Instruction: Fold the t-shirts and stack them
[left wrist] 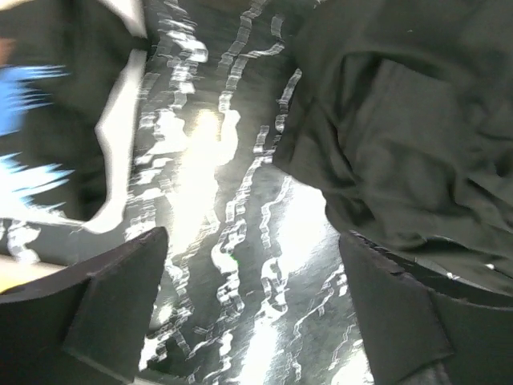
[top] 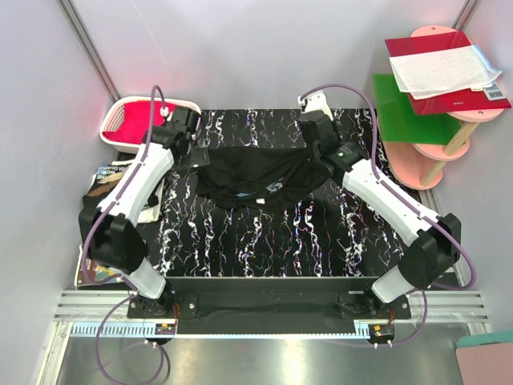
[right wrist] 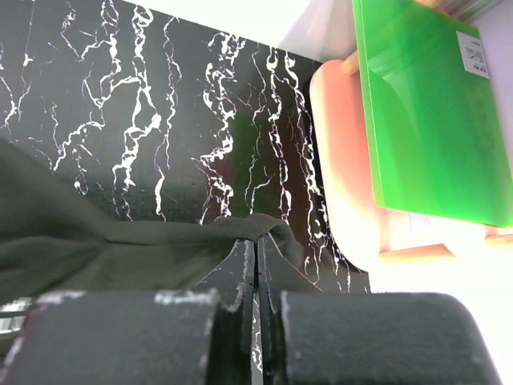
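Note:
A crumpled black t-shirt (top: 248, 168) lies across the middle of the table, its blue and white print partly tucked into folds. On its right end my right gripper is shut, with a bunched edge of the black cloth (right wrist: 160, 249) between its fingertips. My left gripper stands open over the table at the shirt's left end. Bare table shows between its fingers, and the cloth (left wrist: 417, 144) lies beyond them to the right. In the top view, two folded shirts, a black printed one (top: 107, 178) and a yellowish one (top: 82, 271), are partly hidden by the left arm.
A white basket (top: 189, 104) with red cloth (top: 136, 120) inside stands at the back left. Pink shelves (top: 405, 164) bearing a green folder (top: 409, 120) and a red one rise at the right. The table's front (top: 248, 249) is clear.

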